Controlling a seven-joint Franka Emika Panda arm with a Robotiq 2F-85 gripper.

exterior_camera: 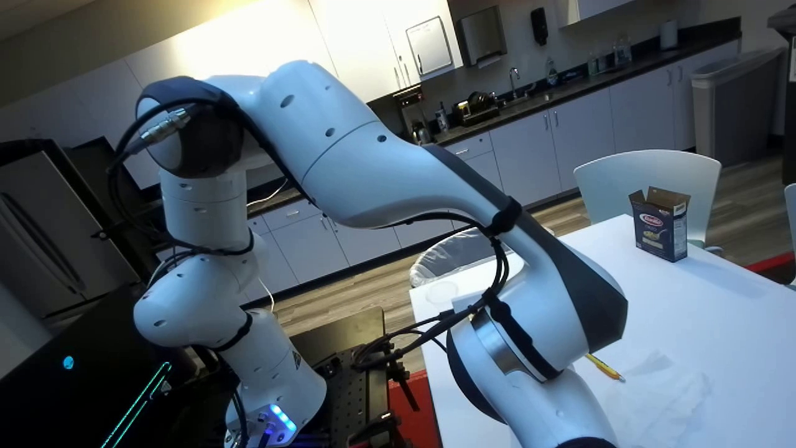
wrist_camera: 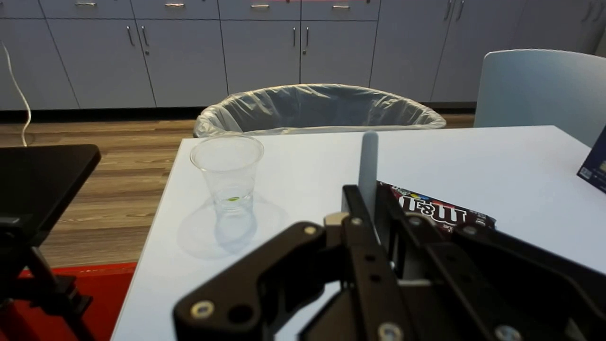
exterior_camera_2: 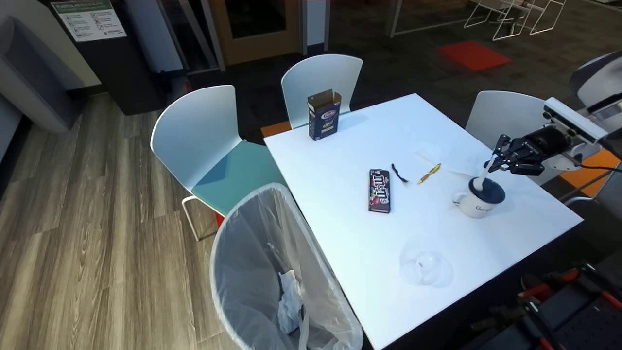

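In exterior view 2, my gripper point(exterior_camera_2: 497, 158) is above the right part of the white table, shut on a pale, slender utensil point(exterior_camera_2: 484, 172). That utensil slants down into a white mug point(exterior_camera_2: 473, 204) with a dark inside; its lower end is at the mug's opening, and I cannot tell how deep it reaches. The wrist view shows the utensil's light rounded end point(wrist_camera: 369, 156) sticking up between my gripper's fingers point(wrist_camera: 353, 199). The mug is not visible there. Exterior view 1 shows the arm, but not the gripper.
An M&M's box point(exterior_camera_2: 379, 191), a dark strip point(exterior_camera_2: 399, 173) and a yellow pen point(exterior_camera_2: 429, 173) lie mid-table. A clear cup point(wrist_camera: 230, 170) stands near one corner, a blue pasta box point(exterior_camera_2: 324, 119) at another. A lined bin point(exterior_camera_2: 250, 256) adjoins the table; chairs surround it.
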